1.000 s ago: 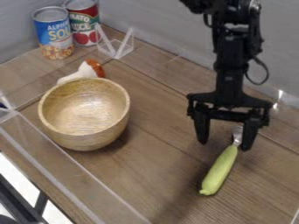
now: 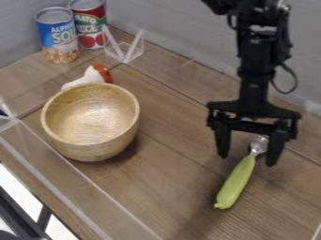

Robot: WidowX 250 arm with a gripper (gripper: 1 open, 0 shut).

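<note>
The black gripper (image 2: 247,147) hangs over the right part of the wooden table, open, with its two fingers apart. Between and just below them is the silver metal head of a utensil with a green handle (image 2: 235,183), which lies lengthwise toward the front of the table. Whether the fingers touch it I cannot tell. A wooden bowl (image 2: 89,123) stands to the left, apart from the gripper.
Two cans, an Alpha SO can (image 2: 59,36) and a red can (image 2: 89,23), stand at the back left by the wall. A white and orange object (image 2: 88,78) lies behind the bowl. The table's middle (image 2: 170,150) is clear.
The gripper has shifted slightly over the last second, staying above the utensil's upper end. The utensil and bowl have not visibly moved.
</note>
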